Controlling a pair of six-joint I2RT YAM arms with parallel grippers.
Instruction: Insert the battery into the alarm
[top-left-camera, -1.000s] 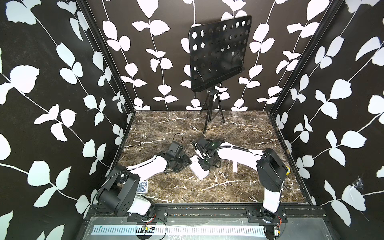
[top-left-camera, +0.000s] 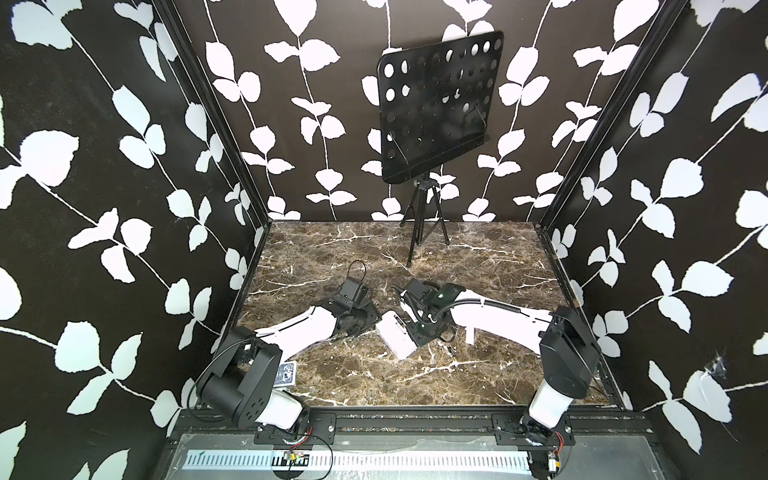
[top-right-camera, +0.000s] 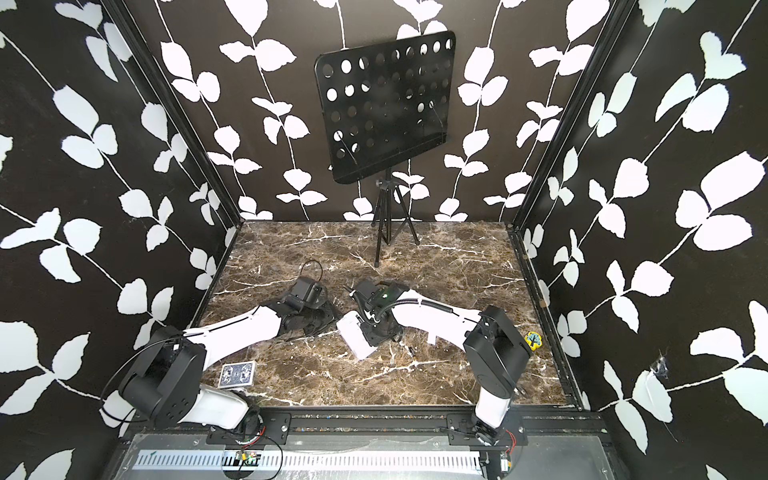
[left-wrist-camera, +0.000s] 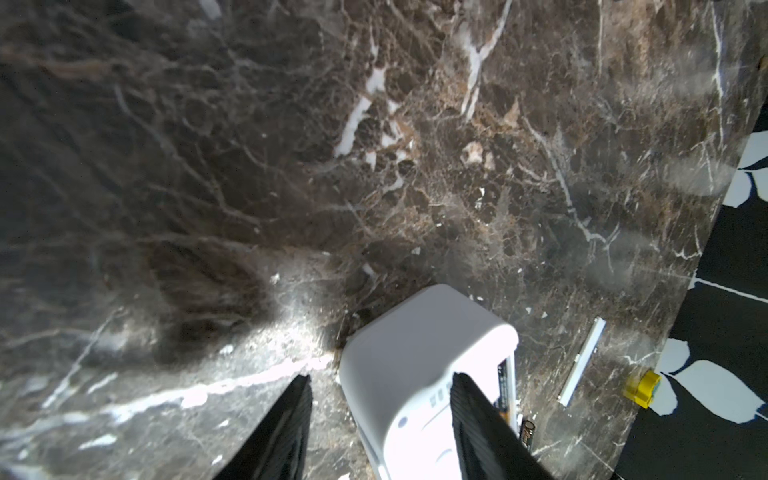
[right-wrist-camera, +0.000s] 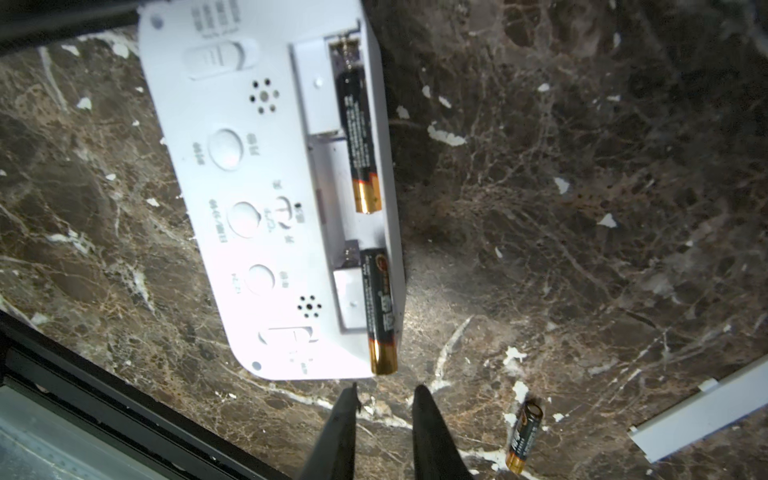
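Note:
The white alarm (right-wrist-camera: 240, 184) lies on the marble table between my grippers, compartment up. In the right wrist view one battery (right-wrist-camera: 360, 136) lies in the upper part of its long compartment; a second battery (right-wrist-camera: 377, 296) rests at the lower part, its gold end over the case edge. A loose battery (right-wrist-camera: 524, 436) lies on the table nearby. My right gripper is open beside that end, nothing between its fingers. My left gripper is open at the alarm's rounded end, its fingers apart on either side of the corner.
A white strip, likely the cover (right-wrist-camera: 696, 412), lies to the right. A card box (top-right-camera: 237, 373) is at front left, a yellow object (top-right-camera: 533, 340) at the right edge. A black music stand (top-left-camera: 440, 104) stands at the back; the rear table is clear.
My right arm has moved rightward, away from the left one. My left arm has shifted slightly. The alarm looks about where it was.

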